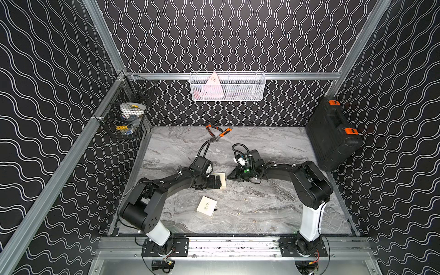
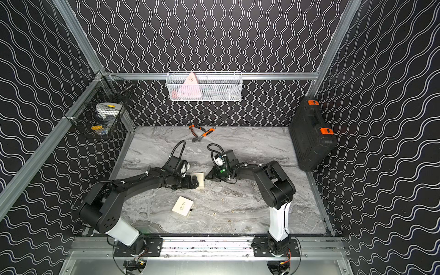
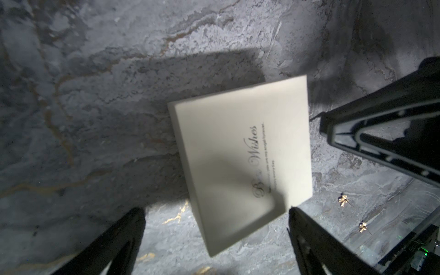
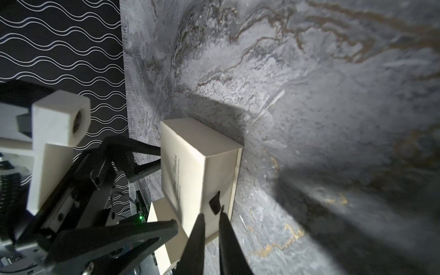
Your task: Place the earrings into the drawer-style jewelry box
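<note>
A cream box (image 3: 238, 160) printed with "Wishes" lies closed on the table in the left wrist view. My left gripper is open, its fingers on either side of the box's near part. In the right wrist view, a black ribbon tab (image 4: 215, 203) sticks out of the box's side. The right gripper has its fingertips slightly apart, close to the tab; no firm hold on it shows. Small gold earrings lie loose on the table, one earring (image 3: 342, 199) and another earring (image 3: 362, 226) showing beyond the box.
A second cream box (image 1: 207, 206) with a dark tab sits nearer the front. Orange-handled pliers (image 1: 219, 132) lie at the back. A black case (image 1: 333, 133) leans at the right wall. The table's right part is mostly bare.
</note>
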